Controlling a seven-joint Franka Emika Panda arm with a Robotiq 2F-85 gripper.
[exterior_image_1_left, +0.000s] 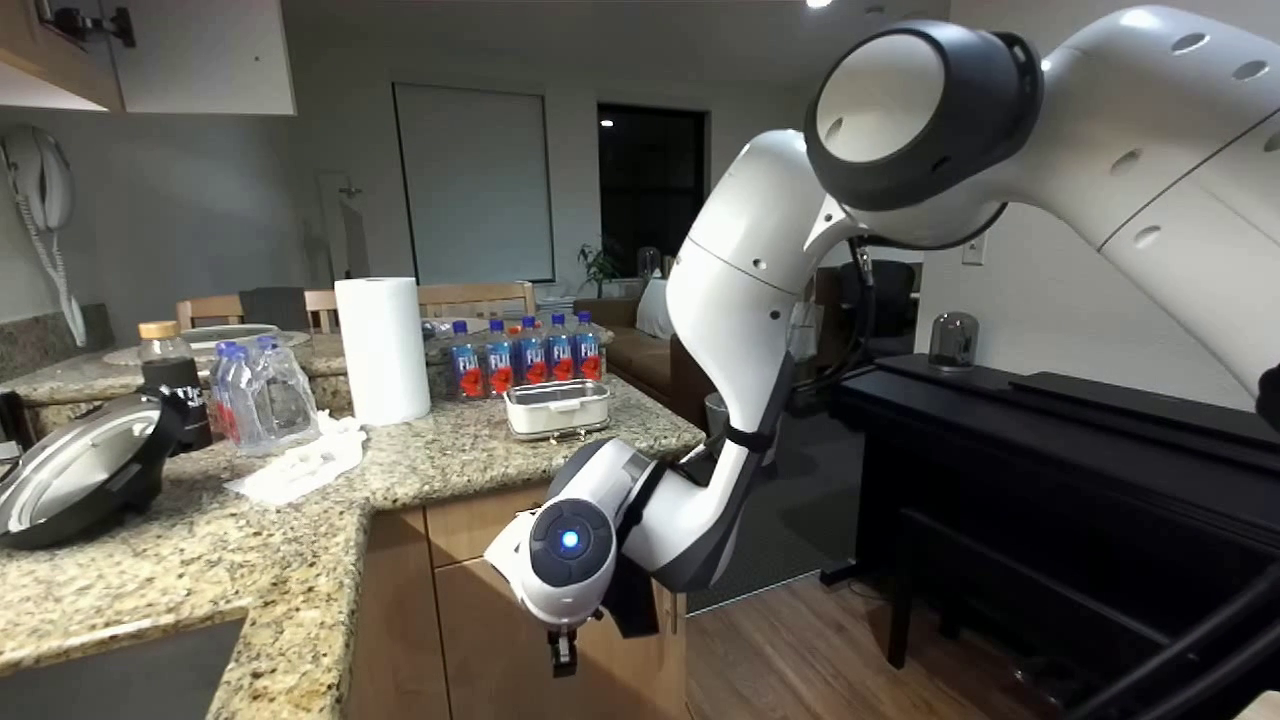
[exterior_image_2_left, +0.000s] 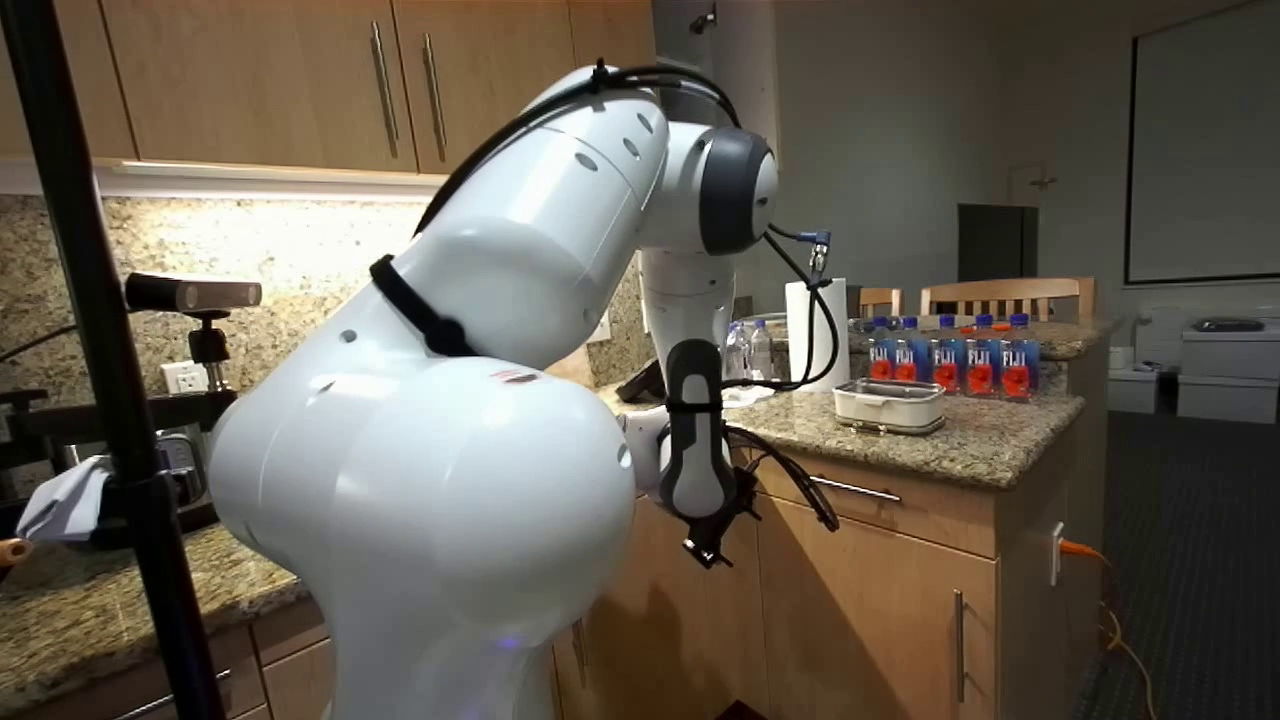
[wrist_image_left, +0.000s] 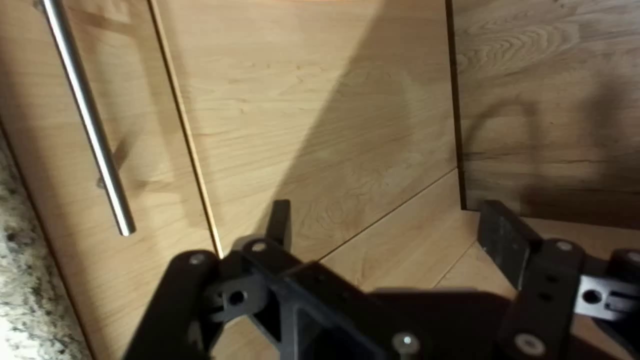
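My gripper is open, its two black fingers wide apart with nothing between them. In exterior view 1 the gripper hangs below countertop height, in front of the wooden cabinets. Exterior view 2 has the gripper pointing downward, beside the cabinet front. A silver drawer handle lies to the left in the wrist view, apart from the fingers. The drawer front with its bar handle is shut. A cabinet door below it is shut too.
On the granite counter stand a white container, several water bottles, a paper towel roll and a dark lid. The counter's edge juts out near the arm. Open floor lies to the right.
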